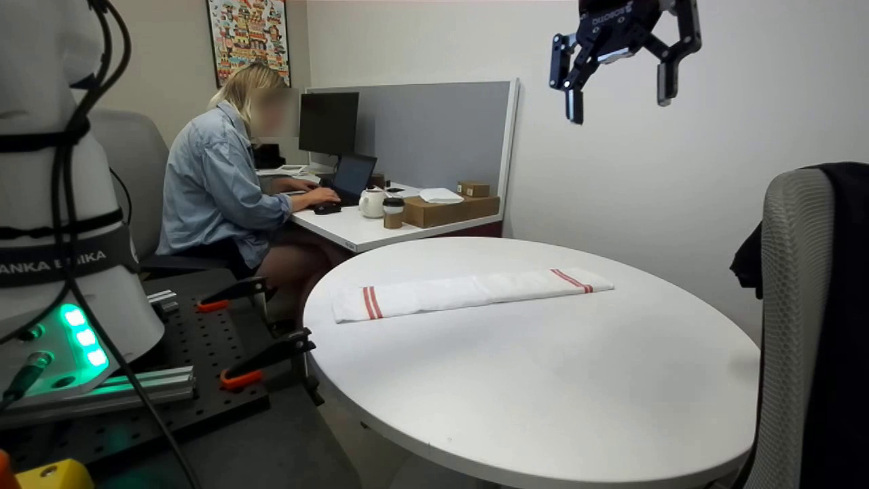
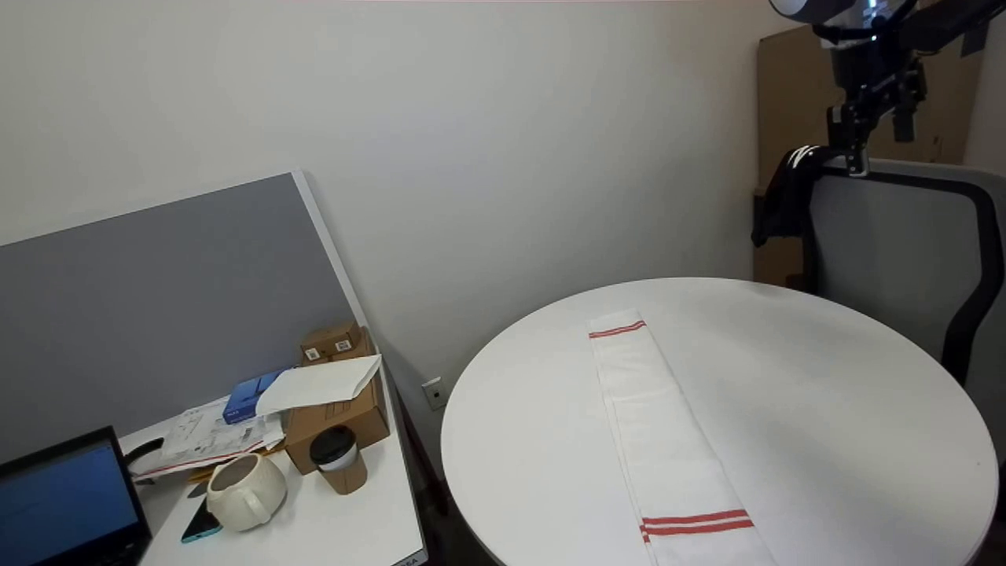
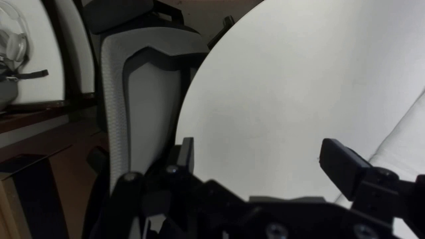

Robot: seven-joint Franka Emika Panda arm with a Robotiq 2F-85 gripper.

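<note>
A white towel [image 1: 472,293] with red stripes near both ends lies folded into a long, flat strip on the round white table [image 1: 554,391]. In exterior view 2 the same towel [image 2: 660,424] runs from the table's far side toward the camera. High above the table, well clear of the towel, my gripper [image 1: 620,113] is open with nothing between its fingers. In the wrist view the bare table top shows between the spread fingertips, and one edge of the towel [image 3: 404,143] shows at the right, partly hidden behind a finger.
An office chair [image 1: 794,326] with a dark garment on it stands against the table's right side. Behind is a desk [image 1: 358,232] with a mug, a paper cup [image 1: 392,213] and boxes, where a person sits typing. Much of the table's near and right part is bare.
</note>
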